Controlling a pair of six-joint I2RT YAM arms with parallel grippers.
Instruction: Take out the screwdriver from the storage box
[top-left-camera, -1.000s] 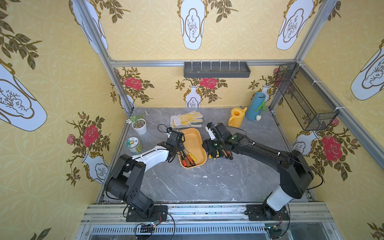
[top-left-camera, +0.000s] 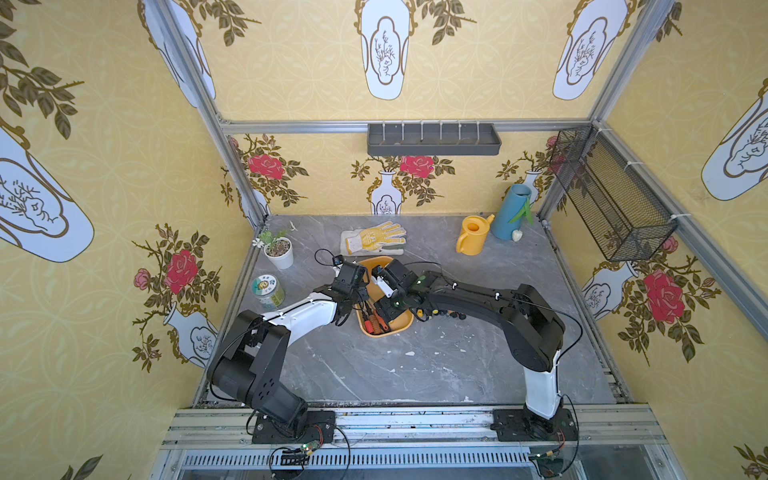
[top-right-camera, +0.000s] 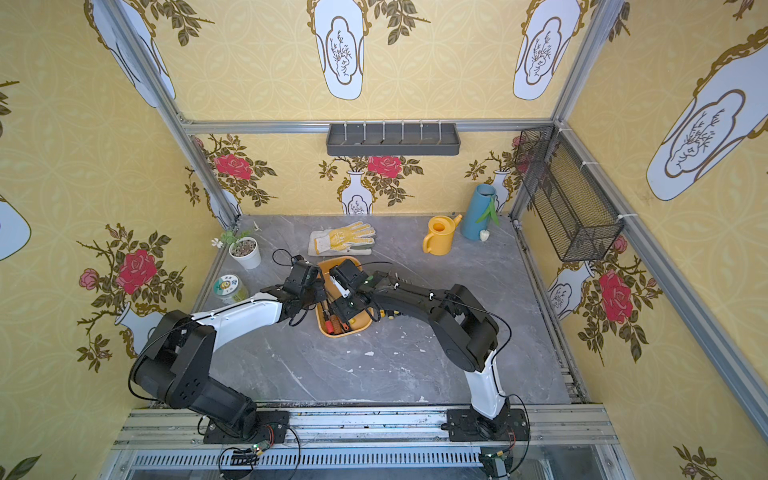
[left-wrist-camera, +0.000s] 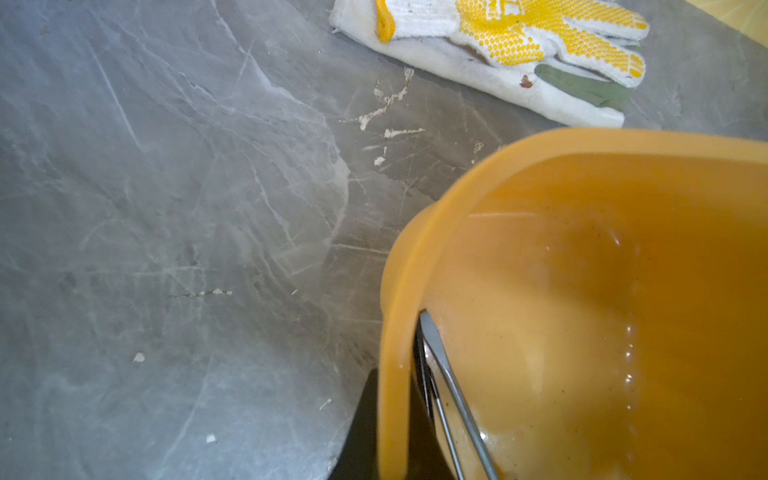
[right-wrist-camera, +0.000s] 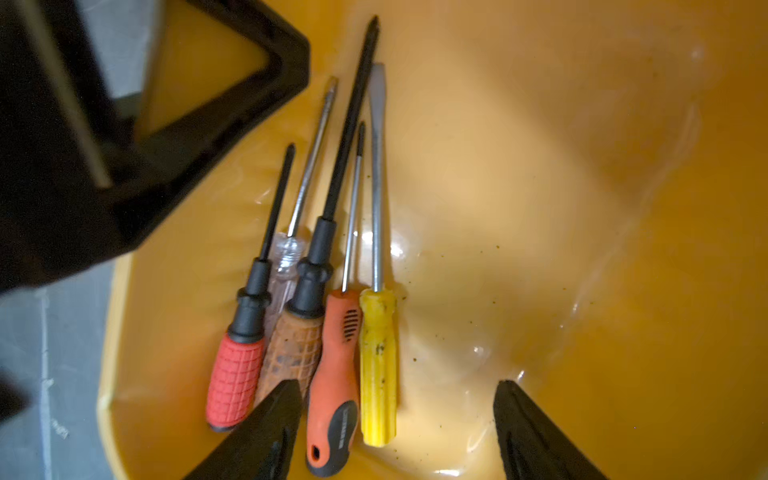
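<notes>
The yellow storage box (top-left-camera: 376, 333) stands mid-table, with several screwdrivers along its left side. In the right wrist view, a yellow-handled screwdriver (right-wrist-camera: 378, 368) lies nearest the bare floor, beside an orange one (right-wrist-camera: 332, 376), a brown one (right-wrist-camera: 293, 352) and a red one (right-wrist-camera: 236, 380). A clear-handled screwdriver (right-wrist-camera: 281, 264) is partly covered. My right gripper is open above the handles, its fingers apart on either side of the yellow and orange ones, touching none that I can see. My left gripper is shut on the box's left rim, one finger on each side.
Several dark and yellow tools (top-left-camera: 452, 314) lie right of the box, under my right arm. Gloves (top-left-camera: 373, 238) lie behind it. A yellow watering can (top-left-camera: 473, 236) and blue vase (top-left-camera: 509, 213) stand back right; a potted plant (top-left-camera: 279, 253) and tin (top-left-camera: 267, 291) stand left.
My right gripper has moved left from above the loose tools to over the box, now covering part of the screwdrivers. The left arm and box have stayed put.
</notes>
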